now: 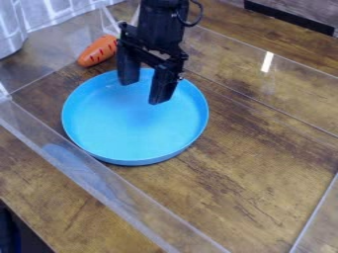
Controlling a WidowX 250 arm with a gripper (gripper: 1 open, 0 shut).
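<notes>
My black gripper hangs over the back part of a blue round plate, open, with its two dark fingers apart and nothing seen between them. An orange carrot-like toy with a darker marking lies behind the plate at the upper left, left of my arm and apart from the gripper.
Bare wooden table fills the right and front. Clear transparent strips or panels cross the lower left and the right side. Something white and crumpled is at the top left corner.
</notes>
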